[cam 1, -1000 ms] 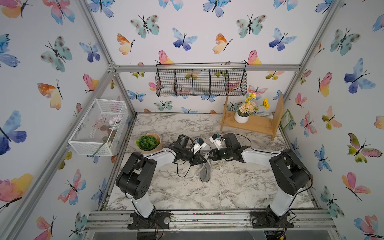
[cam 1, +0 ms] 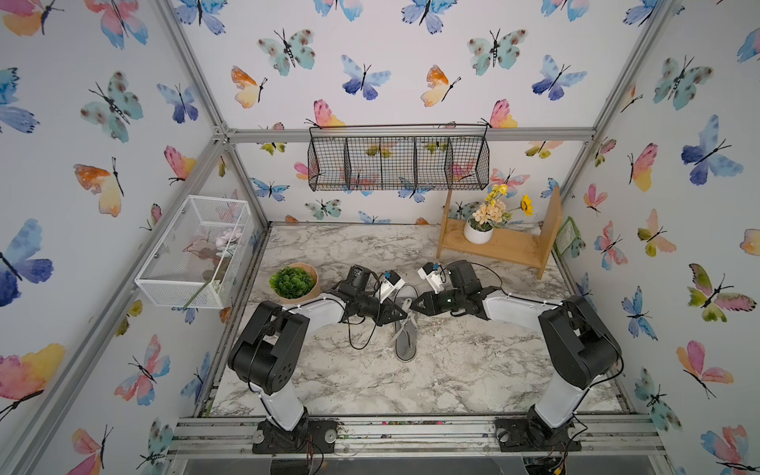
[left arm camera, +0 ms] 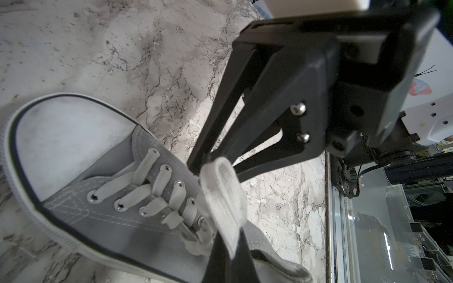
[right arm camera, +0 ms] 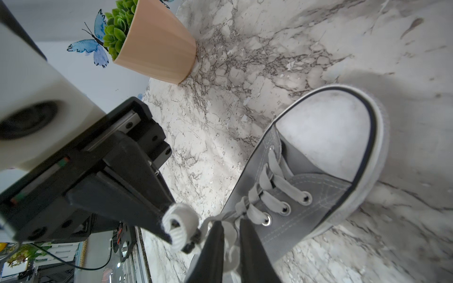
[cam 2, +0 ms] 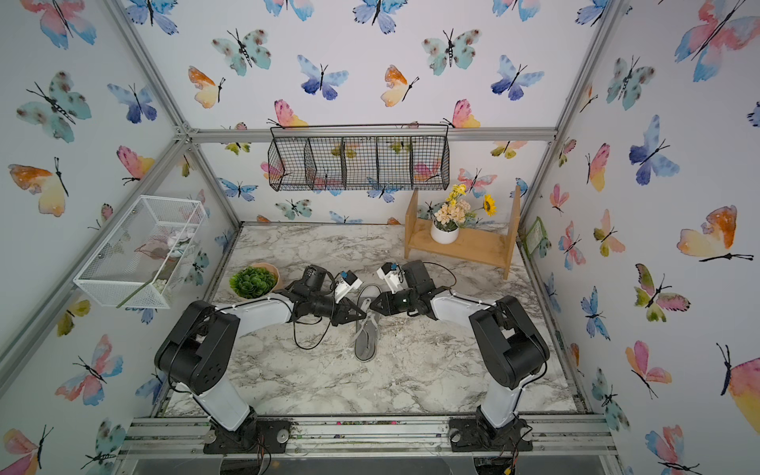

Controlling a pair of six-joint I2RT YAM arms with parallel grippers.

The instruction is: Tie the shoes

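A grey canvas shoe (cam 1: 406, 344) with a white toe cap lies on the marble table, between my two arms. Its pale laces (left arm camera: 153, 191) run through several eyelets over the tongue. My left gripper is shut on a loop of shoelace (left arm camera: 221, 198), which rises from its fingertips above the shoe. From the other side, that loop (right arm camera: 181, 226) shows at the left gripper's tip. Close to it, above the ankle end, my right gripper stands part open. White lace appears in or behind the gap between its fingers; whether it touches them I cannot tell.
To the left sits a potted green plant (cam 1: 293, 281). A wooden shelf (cam 1: 494, 244) with a flower pot (cam 1: 478, 231) stands at the back right. The table's front is clear on both sides of the shoe.
My right gripper and forearm have shifted slightly beside the lace. The left arm has barely moved, and the shoe lies where it was.
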